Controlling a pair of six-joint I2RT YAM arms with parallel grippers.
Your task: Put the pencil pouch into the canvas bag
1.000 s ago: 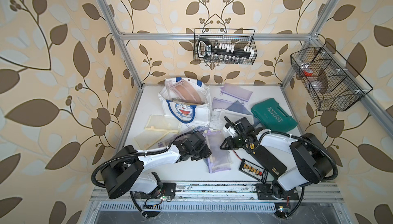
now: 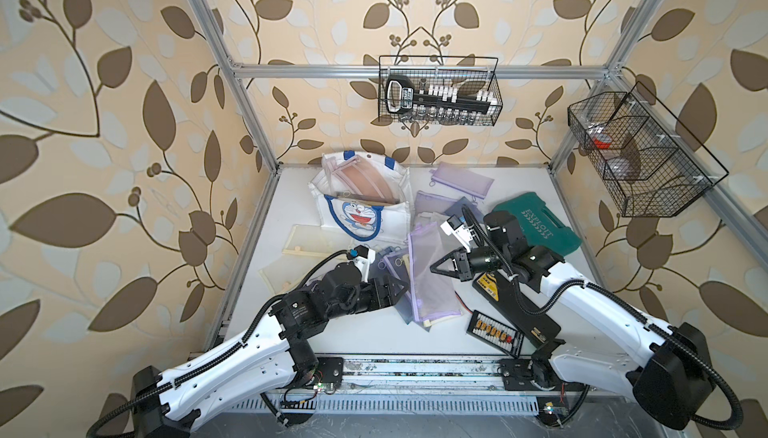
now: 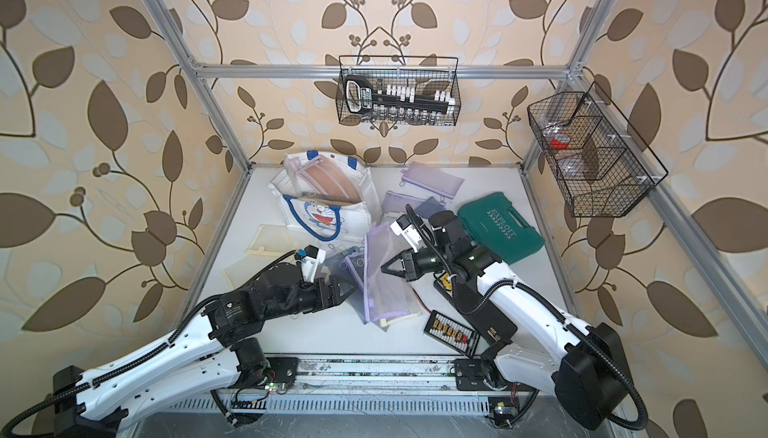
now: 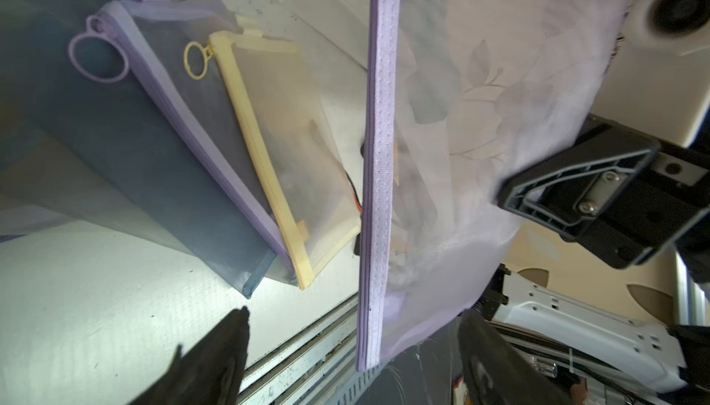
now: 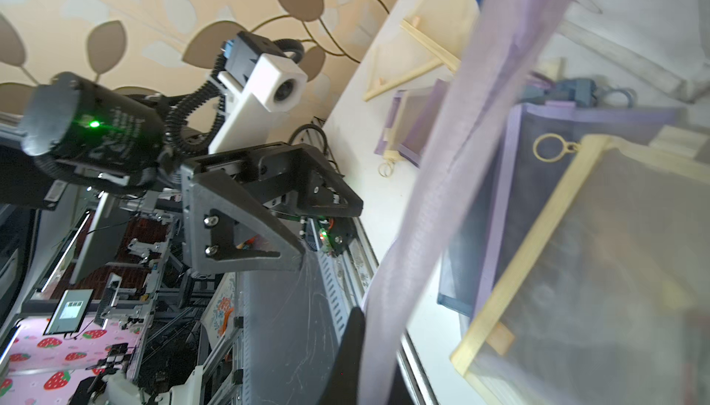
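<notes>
A large translucent lilac pencil pouch is lifted above the pile of pouches, held by my right gripper, which is shut on it; in the right wrist view the pouch runs edge-on up from the fingers. My left gripper is open, beside the pouch's lower part, its zip edge between the spread fingers. The white canvas bag with a blue handle stands at the back left, with a pink pouch inside.
More pouches lie mid-table and left. A teal case, black case and small black tray lie right. Wire baskets hang on the walls.
Both arms have risen from the table, and the lilac pouch has come up with my right gripper.
</notes>
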